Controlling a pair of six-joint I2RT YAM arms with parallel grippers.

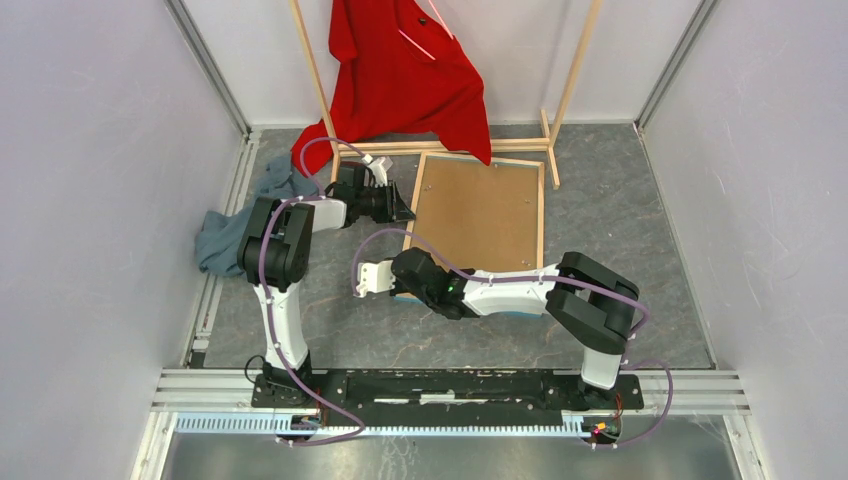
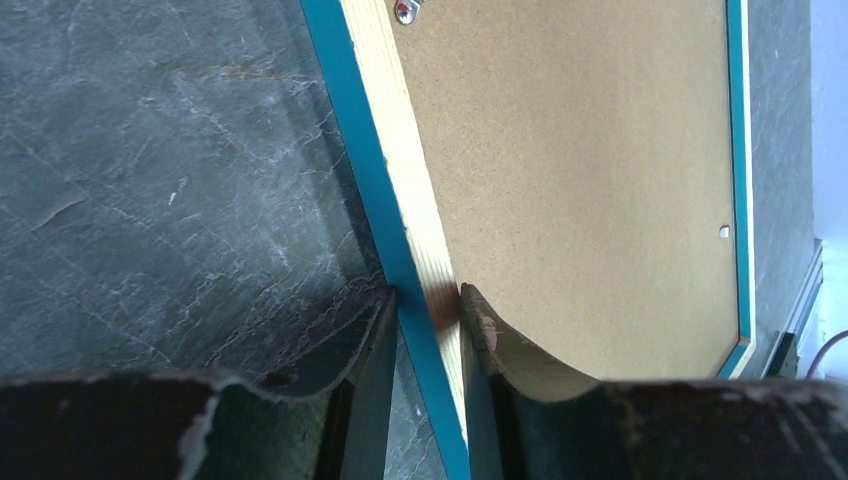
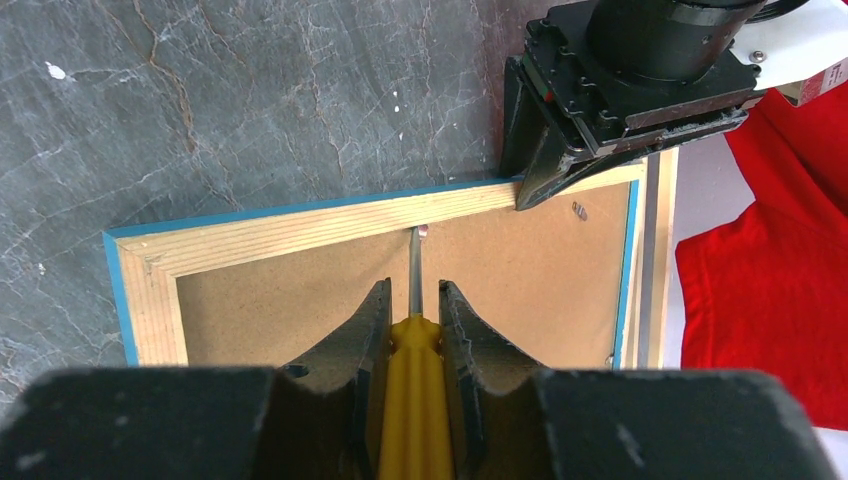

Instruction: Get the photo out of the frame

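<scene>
The frame (image 1: 480, 205) lies back-up on the floor, its brown backing board (image 3: 280, 320) held by small metal tabs. My left gripper straddles the frame's blue-edged wooden side (image 2: 395, 150), fingers at either face of it. My right gripper is shut on a yellow-handled screwdriver (image 3: 410, 400), whose metal shaft reaches a small tab (image 3: 423, 231) at the inner edge of the frame's side, near the left gripper. In the top view the right gripper's tip is hidden under its arm's body.
A wooden rack (image 1: 575, 60) with a red garment (image 1: 400, 80) stands behind the frame. A blue cloth (image 1: 225, 240) lies on the left. Bare floor (image 1: 610, 210) shows to the right.
</scene>
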